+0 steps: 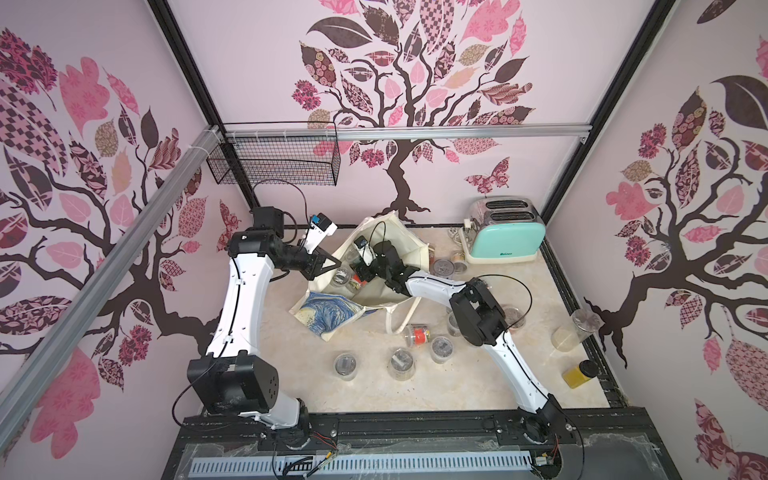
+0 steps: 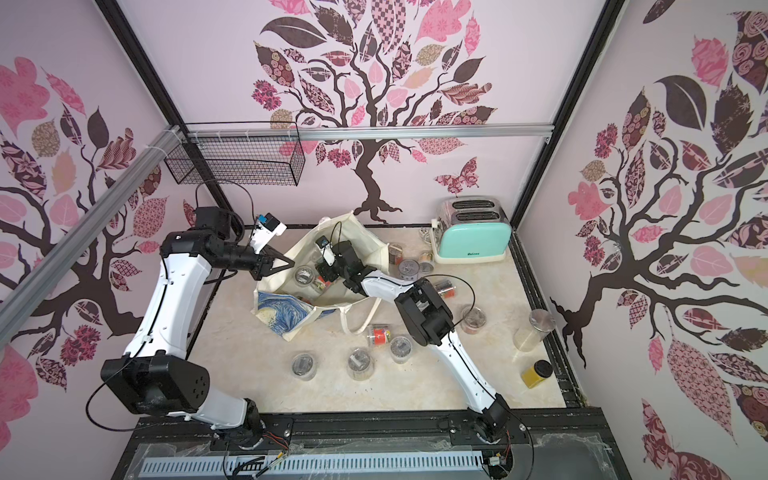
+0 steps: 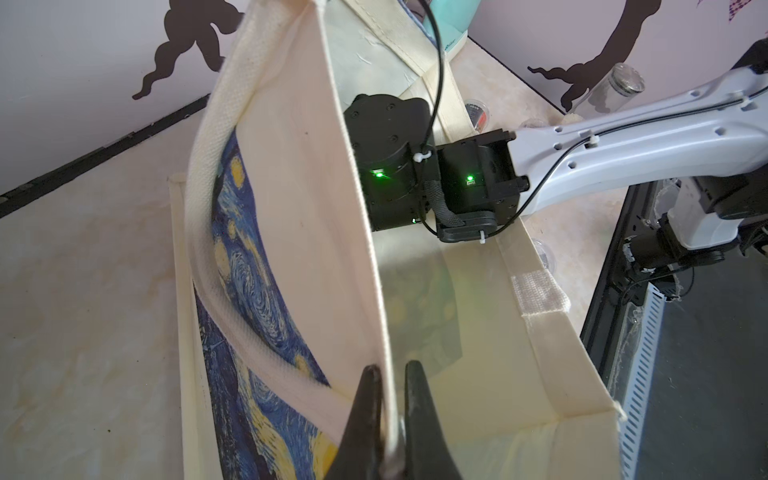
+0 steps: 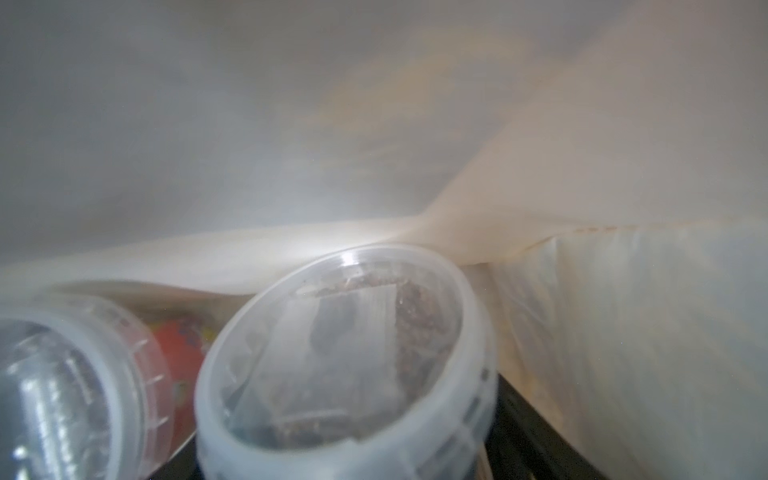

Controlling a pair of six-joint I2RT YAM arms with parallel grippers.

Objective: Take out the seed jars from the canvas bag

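Note:
The canvas bag, cream with a starry-night print, lies open at the table's middle left. My left gripper is shut on its left edge. My right gripper is down inside the bag. In the right wrist view a clear-lidded seed jar sits between its dark fingers, which are mostly hidden, so its grip is unclear; a second jar lies to the left.
Several jars stand in front of and right of the bag. A turquoise toaster is at back right, a yellow jar at front right. A wire basket hangs at back left.

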